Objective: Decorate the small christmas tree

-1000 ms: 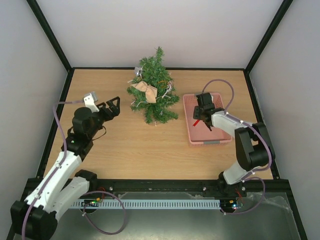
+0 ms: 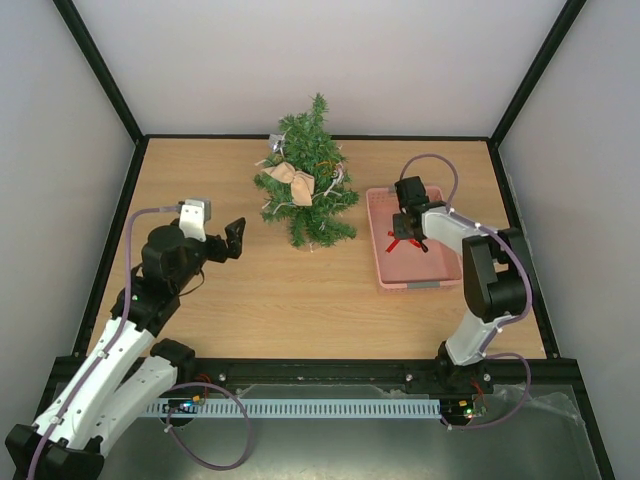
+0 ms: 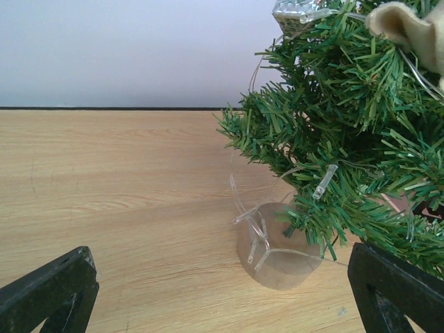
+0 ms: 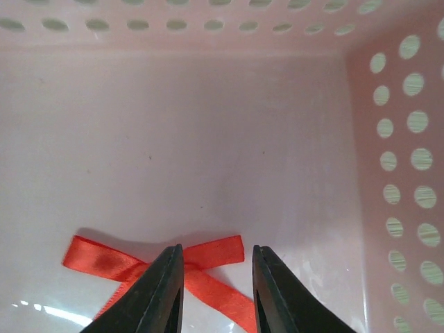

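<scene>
A small green tree [image 2: 310,160] stands mid-back of the table, wearing a beige bow [image 2: 290,177] and a wire light string; its grey cylindrical base shows in the left wrist view [image 3: 277,267]. My left gripper is open at the left, apart from the tree, with nothing between its fingers. My right gripper is over the pink basket [image 2: 415,275], fingers apart above a red ribbon [image 4: 215,253] lying on the basket floor. Whether the fingertips touch the ribbon I cannot tell.
The basket's perforated wall [image 4: 395,173] rises right of the right gripper. Bare table [image 2: 310,310] lies in front of the tree and to its left. Dark frame edges and pale walls bound the table.
My left arm has shifted slightly rightward and down in the top view. The right arm has moved slightly within the basket, and more of the red ribbon now shows.
</scene>
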